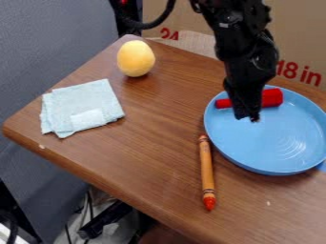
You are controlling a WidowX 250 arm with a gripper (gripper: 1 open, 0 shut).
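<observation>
My black gripper point(246, 107) reaches down from the top over the blue plate point(268, 150), its tip at the upper left of the plate by a red cylinder point(268, 97) lying there; whether it is open or shut is unclear, as the arm hides part of the cylinder. An orange crayon point(207, 174) with a red tip lies on the table left of the plate. A folded pale blue cloth point(82, 110) lies at the left, and a yellow egg-shaped object point(136, 58) stands at the back.
The wooden table point(121, 152) has free room in the middle and front. Cardboard with red print stands behind at the back right. The table's left edge drops to a grey surface and clutter.
</observation>
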